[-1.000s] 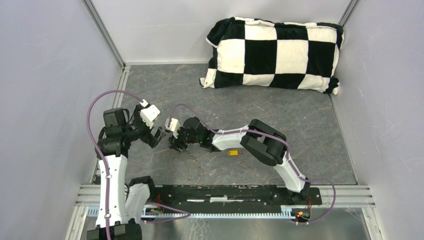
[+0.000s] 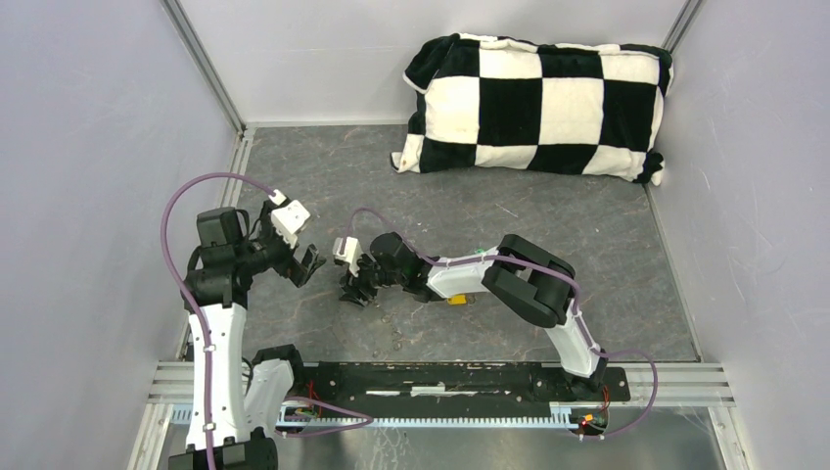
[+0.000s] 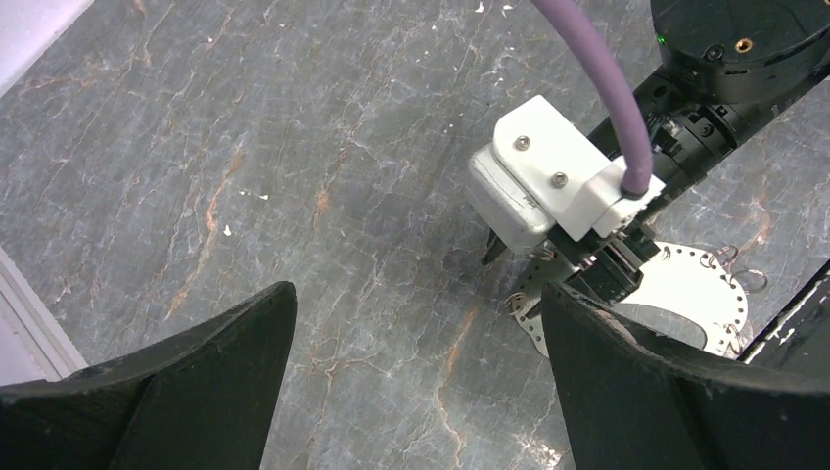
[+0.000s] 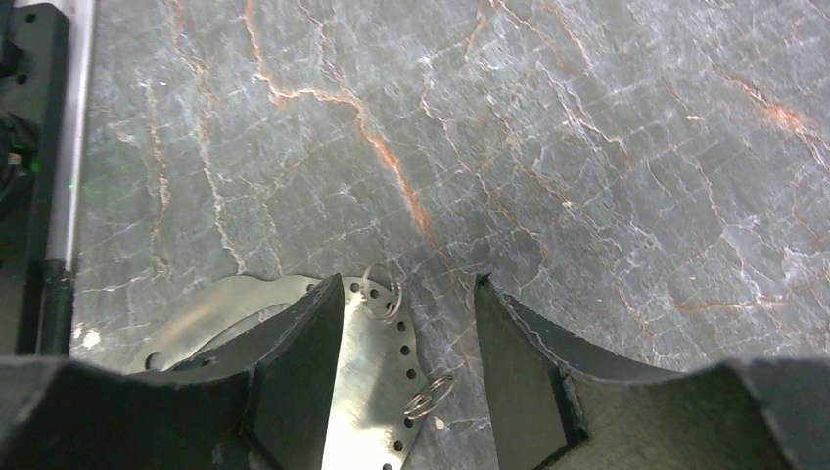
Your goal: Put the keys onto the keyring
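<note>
A pale curved plate (image 3: 690, 284) with small holes along its edge lies on the floor, wire rings (image 3: 752, 281) at its far end and another ring (image 3: 514, 304) near its left end. The right wrist view shows part of it (image 4: 362, 392), with a thin ring (image 4: 382, 292) at its upper corner and a second ring (image 4: 429, 397) at its side. My right gripper is part open above that corner, nothing held between its fingers. My left gripper stands open and empty to the left. No key can be made out clearly.
A yellow tag (image 2: 457, 299) with a small ring lies in front of the right arm (image 2: 460, 279). Behind that arm a small green patch (image 2: 480, 252) shows. A checkered cushion (image 2: 538, 106) rests at the back; the floor before it is clear.
My right gripper and arm have shifted right in the top view, uncovering the green patch. My left gripper has moved only slightly, toward the left.
</note>
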